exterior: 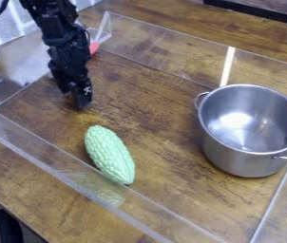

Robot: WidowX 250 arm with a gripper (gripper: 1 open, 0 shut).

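My black arm reaches in from the top left, with the gripper (76,93) low over the wooden tabletop (133,85) at the left. Its fingertips are dark and small here, so I cannot tell whether it is open or shut, or if anything is between them. A pale green ridged vegetable-like object (109,154) lies in the lower middle. A steel pot (245,128) with two handles stands at the right.
Clear low walls border the work area along the left, front and back. Something red, partly hidden, sits behind my arm. The middle of the table is free.
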